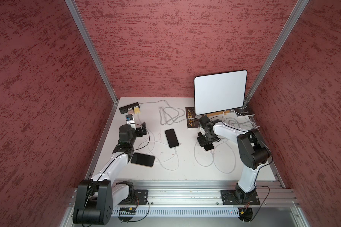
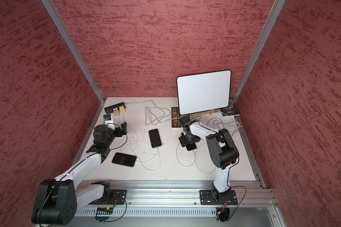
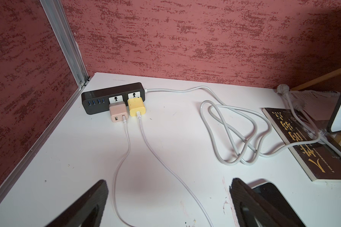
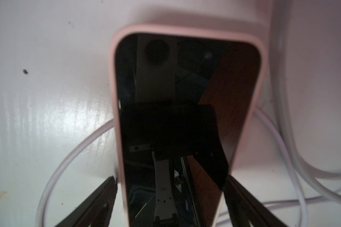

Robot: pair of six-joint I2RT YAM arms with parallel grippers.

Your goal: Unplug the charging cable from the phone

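Note:
A phone in a pink case (image 4: 185, 68) fills the middle of the right wrist view, its dark screen up. My right gripper straddles its long sides, the fingers spread about as wide as the case. Whether they press on it cannot be made out. In the top left view the white charging cable (image 1: 213, 155) runs from this phone's near end; the plug is out of the right wrist view. At the left, my left gripper stands open above the table with nothing between its fingers.
Another phone (image 1: 171, 138) with a cable lies mid-table; one more (image 1: 142, 159) lies front left. A power strip (image 3: 113, 96) with pink and yellow chargers sits back left. A book (image 3: 310, 151) and a whiteboard (image 1: 220, 92) stand behind the right arm. Cables loop around.

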